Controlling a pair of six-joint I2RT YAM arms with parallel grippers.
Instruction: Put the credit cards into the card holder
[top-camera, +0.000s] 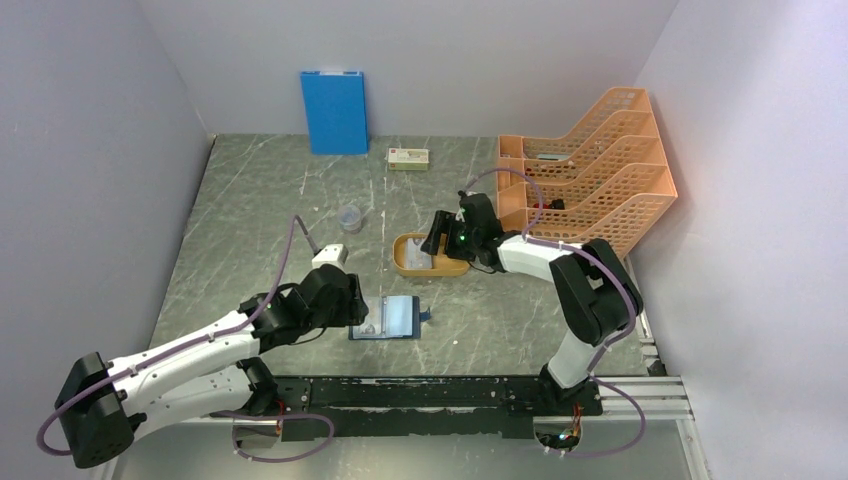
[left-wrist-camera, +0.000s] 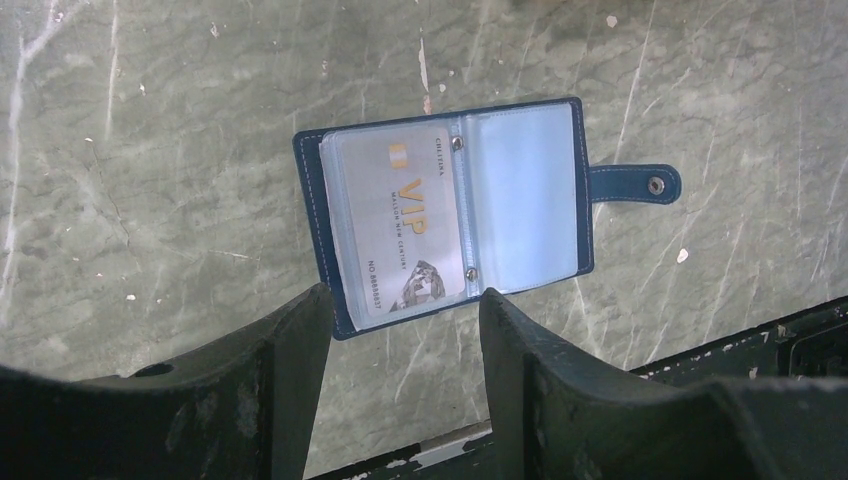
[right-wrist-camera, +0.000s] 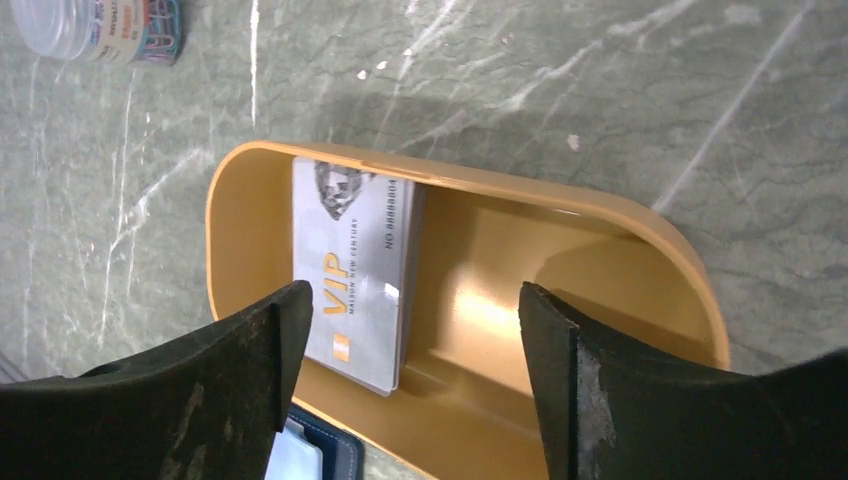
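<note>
An open navy card holder (left-wrist-camera: 530, 195) lies on the table, a VIP card (left-wrist-camera: 395, 215) showing on its left side under clear plastic. My left gripper is over it, open and empty. An orange tray (right-wrist-camera: 470, 400) holds a stack of white VIP cards (right-wrist-camera: 350, 270) at one end. My right gripper is open above that tray, its fingers either side of the stack's right part and the bare tray floor, holding nothing.
A small clear jar (top-camera: 349, 217), a narrow box (top-camera: 408, 159) and a blue board (top-camera: 334, 110) sit toward the back. An orange rack (top-camera: 590, 180) fills the back right. The table's left is clear.
</note>
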